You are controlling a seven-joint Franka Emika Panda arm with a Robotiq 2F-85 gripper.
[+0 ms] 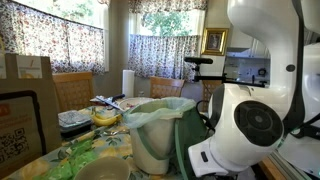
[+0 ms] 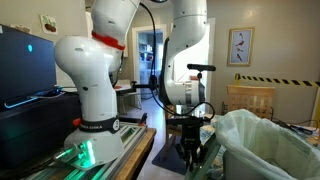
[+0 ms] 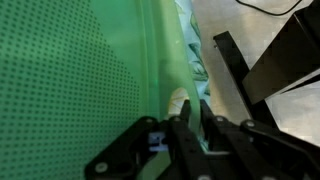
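Note:
A green mesh-textured item with a smooth rim [image 3: 172,55] fills the left side of the wrist view. Its edge runs down between the fingers of my gripper, which is shut on it. In exterior view 1 this green item [image 1: 187,138] stands against the right side of a pale bin [image 1: 152,140]. A translucent liner [image 1: 160,112] hangs over the bin's rim. From the second exterior view, the gripper [image 2: 190,150] shows beside the lined bin [image 2: 265,145]; its fingertips are dark and small there, and much of the green item is hidden.
A beige bowl [image 1: 104,169], green packets [image 1: 78,156] and a banana [image 1: 106,117] crowd the table left of the bin. A cardboard box [image 1: 22,125] stands at far left. A black bracket [image 3: 270,70] lies right of the gripper.

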